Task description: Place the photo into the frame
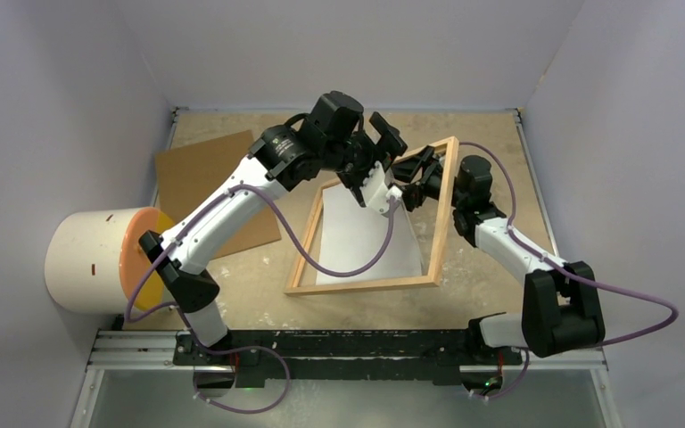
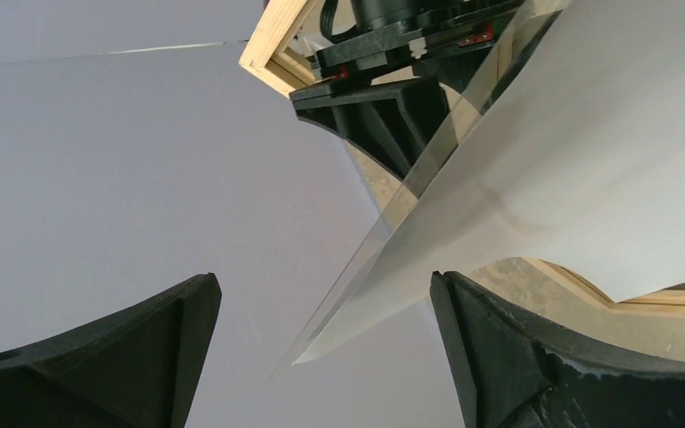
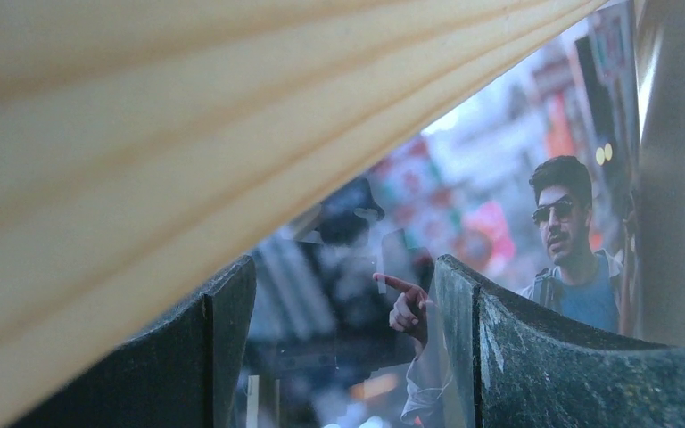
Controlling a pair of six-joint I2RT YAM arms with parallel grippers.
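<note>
The wooden frame (image 1: 446, 205) is tilted up at the right, with the white-backed sheet (image 1: 361, 245) in it. In the left wrist view the sheet (image 2: 589, 143) has a clear layer along its bent edge; my left gripper stands open beside that edge, nothing clearly between its fingers. In the top view the left gripper (image 1: 376, 165) is over the frame's upper part. My right gripper (image 1: 419, 178) is at the frame's upper right; in its wrist view the printed photo (image 3: 571, 267) shows beyond part-open fingers, with the wooden rail (image 3: 143, 152) close above them.
A brown board (image 1: 205, 178) lies at the left, behind a white cylinder (image 1: 89, 263) with an orange end. Grey walls (image 1: 615, 134) enclose the work surface on the sides and back.
</note>
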